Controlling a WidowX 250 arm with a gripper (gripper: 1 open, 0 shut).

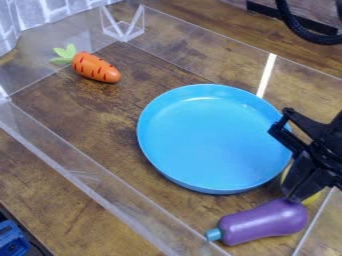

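Observation:
My black gripper (pixel 305 182) hangs at the right edge, low over a yellow toy (pixel 310 197) that it largely covers; whether its fingers are open or shut is hard to make out. A purple eggplant toy (pixel 262 221) with a teal tip lies just below it. To the left of the gripper is a blue plate (pixel 207 135), empty. An orange carrot toy (pixel 96 67) with green leaves lies at the upper left.
Clear plastic walls border the wooden surface on the left and bottom. A blue object (pixel 11 240) is at the lower left corner. Bare wood lies left of the plate.

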